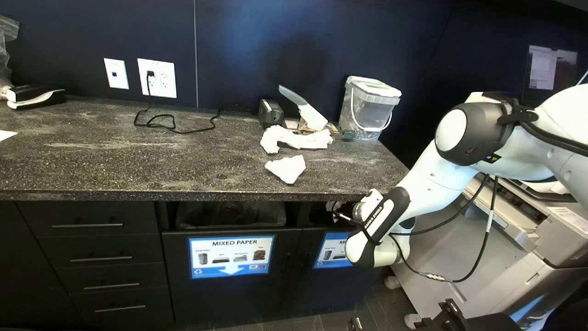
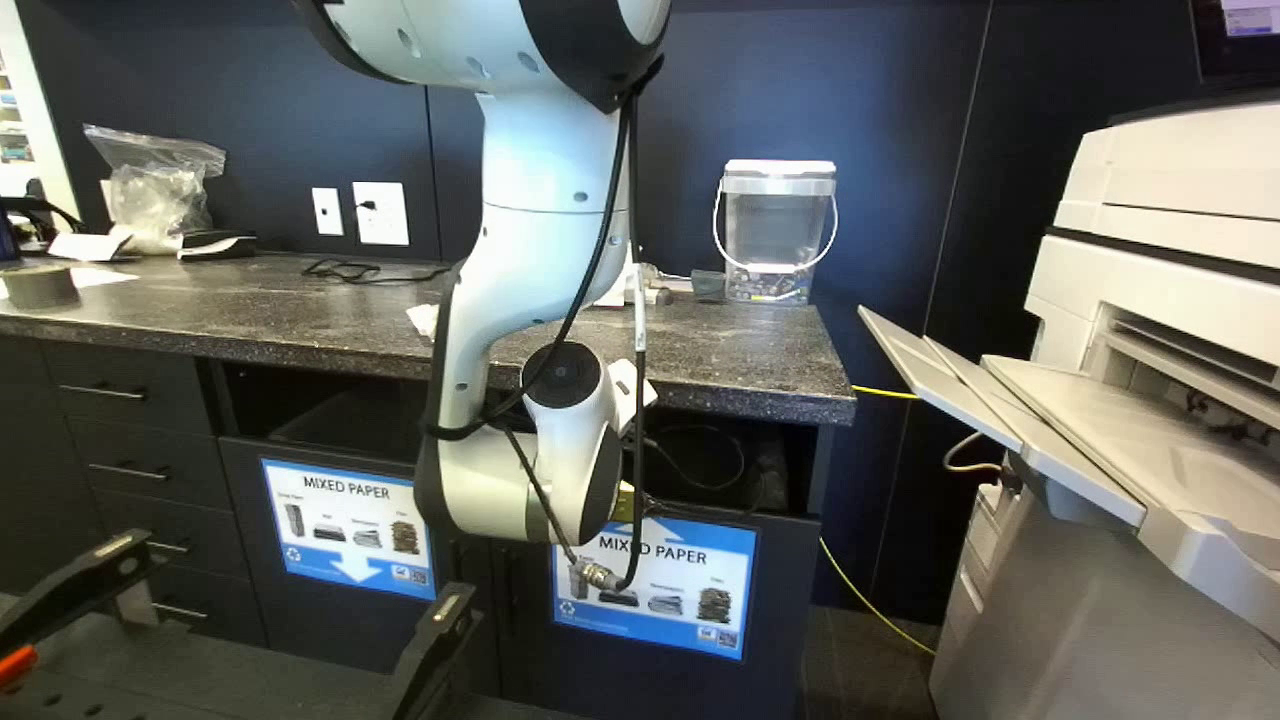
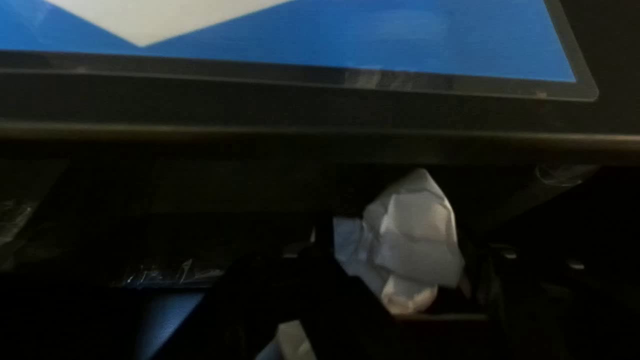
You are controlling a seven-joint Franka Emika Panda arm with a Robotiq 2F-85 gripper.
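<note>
A crumpled white paper (image 3: 417,234) shows in the wrist view, in the dark beneath the counter, at my gripper. The fingers are nearly black there, and I cannot make out whether they press on the paper. From outside, my arm (image 1: 386,215) reaches into the opening above the right-hand mixed paper bin front (image 2: 684,588), and the fingers are hidden. Two more white crumpled papers lie on the counter (image 1: 165,165): a long one (image 1: 297,138) and a smaller one (image 1: 287,168) nearer the front edge.
The counter's front edge (image 2: 744,396) overhangs the bin openings. A lidded clear bucket (image 1: 370,110) stands at the back right, with a knife-shaped object (image 1: 304,109) and a small black box (image 1: 271,113) beside it. A printer (image 2: 1140,348) stands to the right.
</note>
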